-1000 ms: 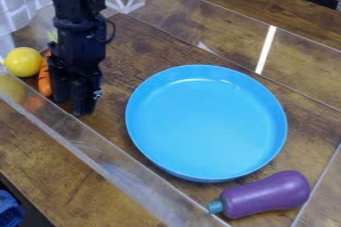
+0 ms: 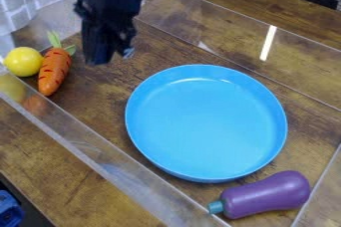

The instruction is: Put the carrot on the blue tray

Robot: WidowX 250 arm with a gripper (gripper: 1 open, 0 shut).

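Observation:
The orange carrot lies on the wooden surface at the left, its green top pointing away from the camera. Up and to the right of it in the view hangs my dark gripper, blurred and clear of the carrot. Whether its fingers are apart or together is too blurred to tell, and no carrot shows in them. The round blue tray sits empty right of centre.
Beside the carrot is a yellow ball-like object. A purple eggplant toy lies below the tray, near the lower right. A clear low wall runs along the left side. Bare wood lies between carrot and tray.
The fingers of my gripper closed on nothing, missing the orange carrot on the wooden surface. My gripper has risen from beside the carrot, moving up and right in the view. The carrot, hidden in part before, is now in full sight and still on the surface.

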